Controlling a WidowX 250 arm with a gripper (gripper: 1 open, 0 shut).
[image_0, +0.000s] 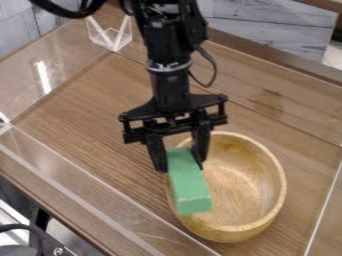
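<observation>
My black gripper (179, 152) hangs over the left side of a round wooden bowl (247, 200), shut on a green block (190, 187). The block hangs tilted at the bowl's left rim, its lower end over the bowl. The fingertips are partly hidden behind the block and dark in shadow.
The wooden table (74, 130) is mostly clear to the left and behind the arm. A small clear container (111, 28) stands at the top left. A black cable (20, 238) lies at the lower left corner.
</observation>
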